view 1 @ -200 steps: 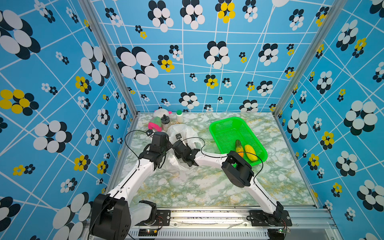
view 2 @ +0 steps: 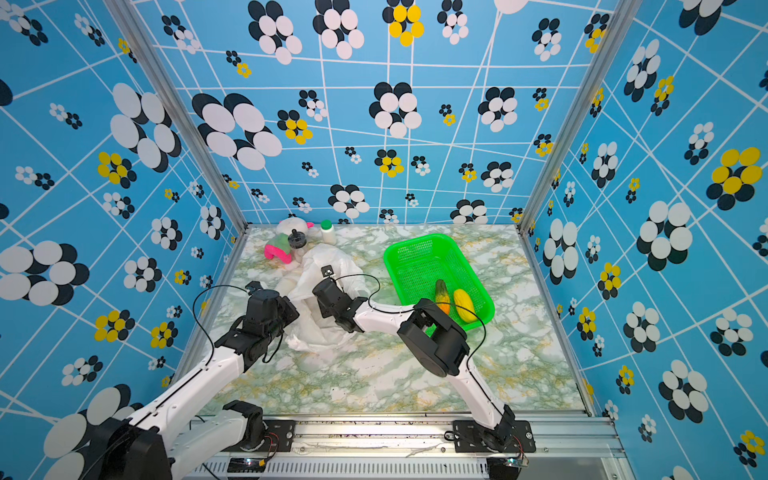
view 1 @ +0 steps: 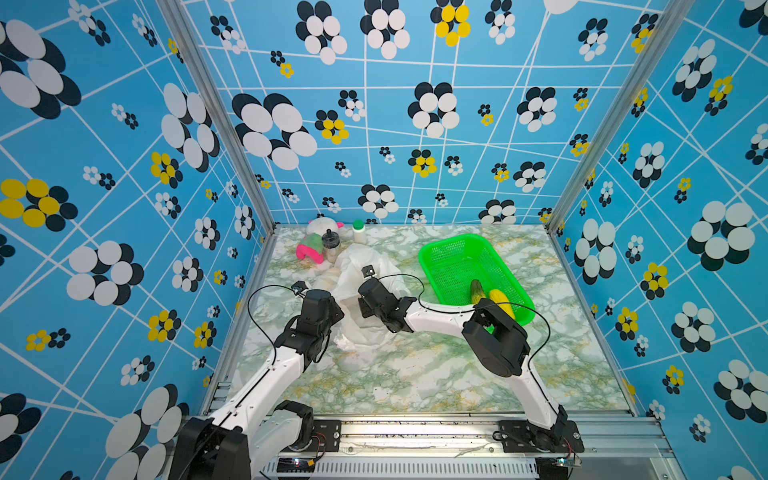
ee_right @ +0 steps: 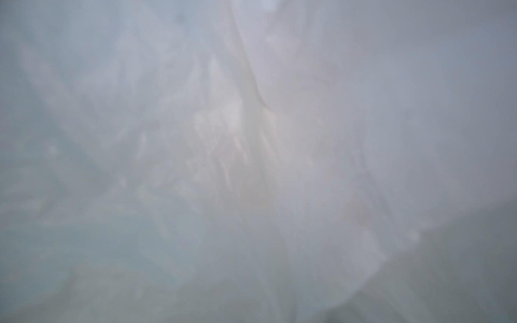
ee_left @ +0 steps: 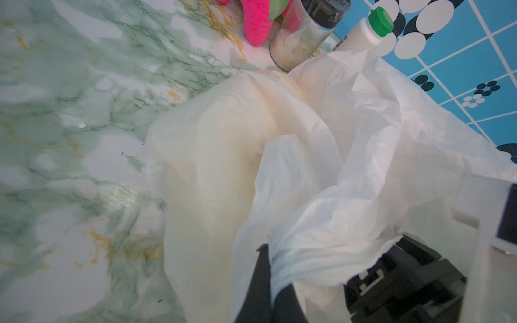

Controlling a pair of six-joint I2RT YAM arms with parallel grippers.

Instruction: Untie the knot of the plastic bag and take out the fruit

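A crumpled white plastic bag (view 1: 360,260) lies on the table at center-left; any contents are hidden. My left gripper is shut on a thin, bunched fold of the bag (ee_left: 334,177). Close to its right, my right gripper (view 1: 366,308) is down in the bag, whose plastic fills the right wrist view; it looks shut on the bag, though its fingertips are hidden in the top views.
A green basket (view 2: 424,256) with a yellow fruit (view 2: 464,305) and a darker orange-green one (view 2: 441,296) stands at right, under the right arm. A bottle (view 2: 327,233), a dark-lidded jar (view 2: 297,240) and pink-green items (view 2: 276,253) sit back left. The front table is clear.
Over the last second both grippers have come toward the front, the left also down and slightly leftward and the right slightly up and rightward, with the bag spread lower between them.
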